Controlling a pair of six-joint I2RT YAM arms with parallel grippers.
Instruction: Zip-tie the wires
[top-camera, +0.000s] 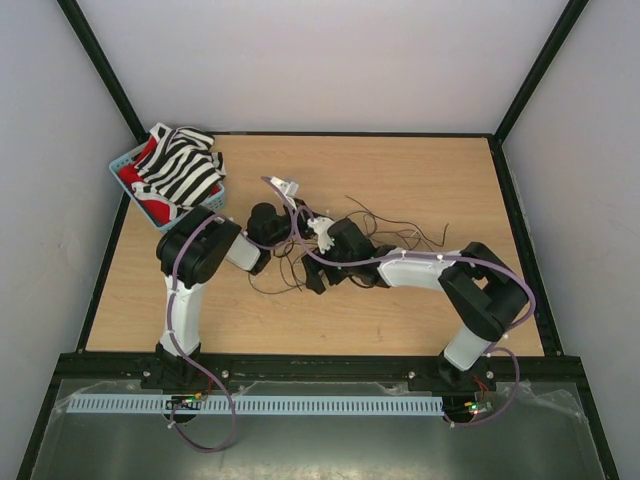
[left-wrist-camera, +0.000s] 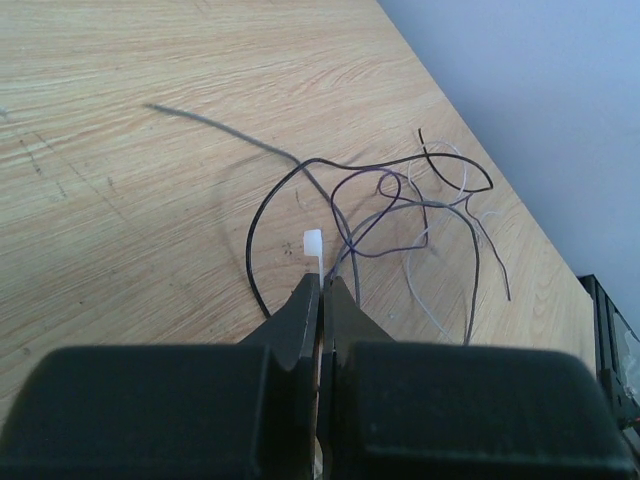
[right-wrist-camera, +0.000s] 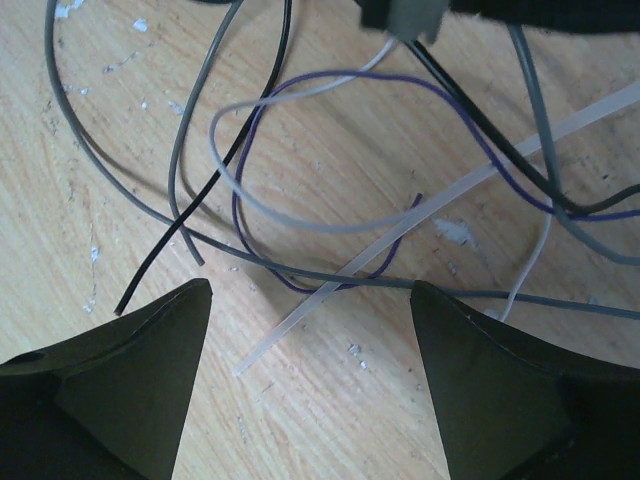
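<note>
Loose wires (top-camera: 400, 222) in black, grey, purple and white lie tangled on the wooden table (top-camera: 260, 325) around both grippers. My left gripper is shut, with a thin pale strip ending in a white tab (left-wrist-camera: 313, 243), likely a zip tie, standing up at its fingertips. My right gripper hangs low over the wires, its fingers apart with wires and a straight translucent strip (right-wrist-camera: 270, 342) lying beneath and between them. In the top view the two grippers are close together, the right one partly covering the wires.
A blue basket (top-camera: 118, 172) with striped and red cloth stands at the back left. The back middle and front left of the table are clear. Dark frame rails (top-camera: 515, 220) and pale walls border the table.
</note>
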